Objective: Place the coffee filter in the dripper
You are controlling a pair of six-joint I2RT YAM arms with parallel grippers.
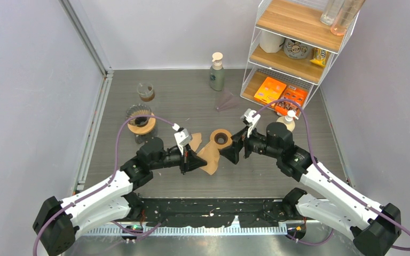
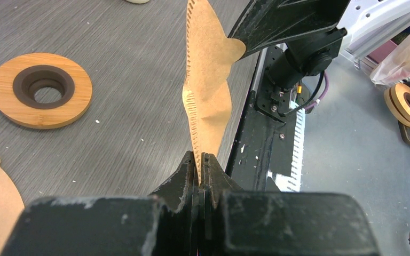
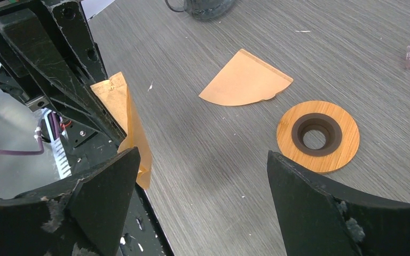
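A tan paper coffee filter [image 2: 211, 101] stands on edge in my left gripper [image 1: 191, 160], which is shut on its lower end. My right gripper [image 1: 232, 151] is open beside the filter's far edge. A second filter [image 3: 245, 80] lies flat on the table. A wooden ring with a dark centre [image 1: 221, 133] lies behind the held filter. At the left, a glass dripper with a wooden collar [image 1: 140, 126] stands on the table, partly behind my purple cable in the top view.
A small glass [image 1: 146, 92], a green pump bottle [image 1: 217, 77] and a purple cone [image 1: 227, 101] stand farther back. A wire shelf [image 1: 291, 69] and a cream bottle [image 1: 285, 122] are at the right. The front table edge is close to both arms.
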